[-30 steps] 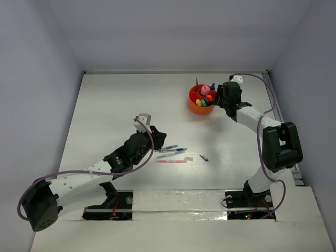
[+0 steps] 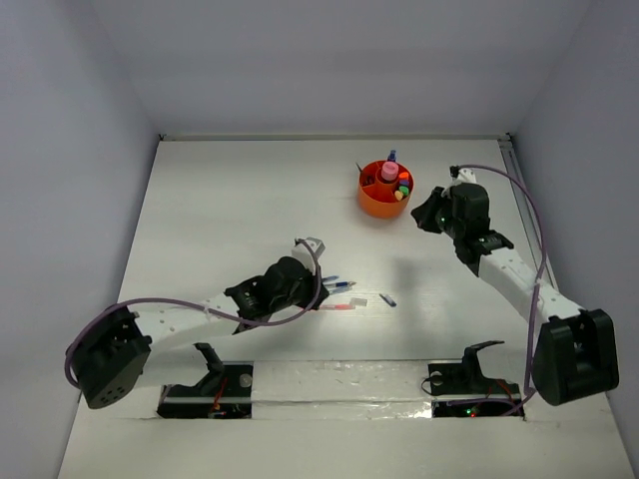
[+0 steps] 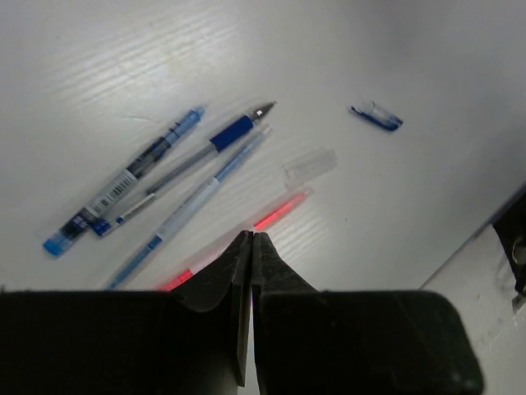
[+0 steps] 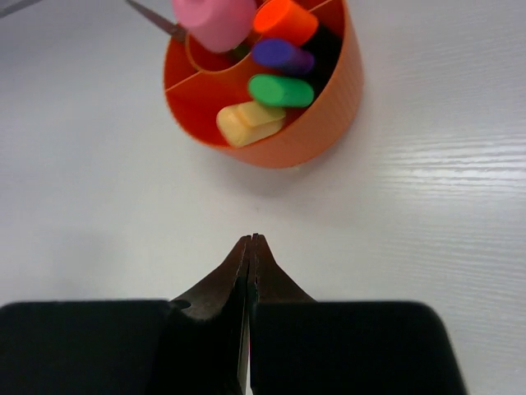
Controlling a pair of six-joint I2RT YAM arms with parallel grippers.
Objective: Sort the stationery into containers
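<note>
An orange divided cup (image 2: pixel 381 208) (image 4: pixel 320 123) at the back right holds a pink item (image 4: pixel 214 18), coloured markers and other pieces. Just right of it, my right gripper (image 2: pixel 421 218) is shut, nothing visible between its fingers. Several pens lie on the table: a dark blue one (image 3: pixel 117 188), a blue-gripped one (image 3: pixel 232 132), a light blue one (image 3: pixel 189 207) and a red one (image 3: pixel 279 211), with a clear cap (image 3: pixel 309 167) and a small blue cap (image 3: pixel 376 116). My left gripper is shut above them, nothing visible between its fingers.
The white table (image 2: pixel 200 190) is clear at the back left and between cup and pens. Walls stand on three sides; a rail (image 2: pixel 329 137) runs along the back edge.
My left gripper has moved right and down over the pens. My right arm has pulled back toward the front right, away from the cup.
</note>
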